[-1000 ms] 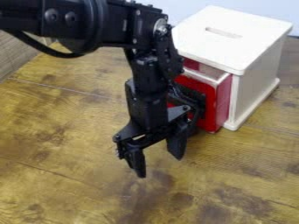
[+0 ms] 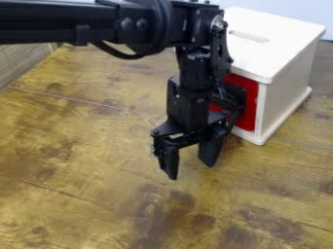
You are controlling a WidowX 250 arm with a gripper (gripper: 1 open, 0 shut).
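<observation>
My black gripper point(image 2: 190, 153) hangs low over the wooden floor point(image 2: 78, 185), pointing down with its fingers open and nothing seen between them. It is just in front of a white box point(image 2: 281, 78) with a red front panel point(image 2: 244, 100). The arm hides much of that panel and the box's left side.
The white box has a slot in its top and stands at the back right. The wooden surface to the left and in front is clear. A light wall edge shows at the far left.
The arm and gripper have moved to the right and slightly back, toward the box. The red panel appears more covered by the arm, and it has slid back into the box.
</observation>
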